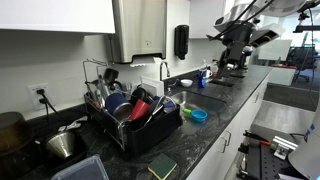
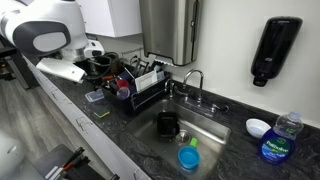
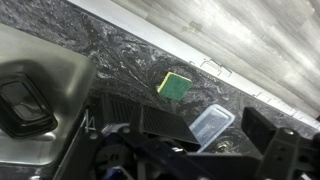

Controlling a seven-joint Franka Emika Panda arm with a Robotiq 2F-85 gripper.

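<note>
My gripper is open, its dark fingers spread at the lower part of the wrist view with nothing held between them. In the first exterior view the gripper [image 1: 237, 65] hangs at the upper right, high above the counter. A green and yellow sponge [image 3: 174, 86] lies on the dark counter below, apart from the fingers. Left of it sits a clear plastic container [image 3: 211, 125]. The black dish rack [image 1: 150, 132] holds cups and utensils. Inside the metal sink [image 2: 205, 135] are a black container [image 2: 168, 125] and a blue bowl [image 2: 188, 157].
A tall faucet [image 2: 194, 82] rises behind the sink. Beyond it stand a white bowl [image 2: 258, 128] and a blue soap bottle [image 2: 281, 138]. A metal pot [image 1: 62, 146] is near the wall. Bare counter surrounds the sponge [image 1: 162, 166] at the front edge.
</note>
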